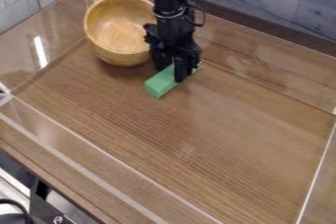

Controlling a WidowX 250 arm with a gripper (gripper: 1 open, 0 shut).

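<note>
My black gripper [172, 56] comes down from the top of the camera view onto a green rectangular block [161, 83] lying on the wooden table, just right of a wooden bowl. The gripper is shut on the block's far part, which it partly hides; the near end is in plain view.
The wooden bowl [101, 28] stands at the back left, close beside the gripper. The table [197, 159] is clear in front and to the right. Pale walls and edges [285, 0] bound it at the back and sides.
</note>
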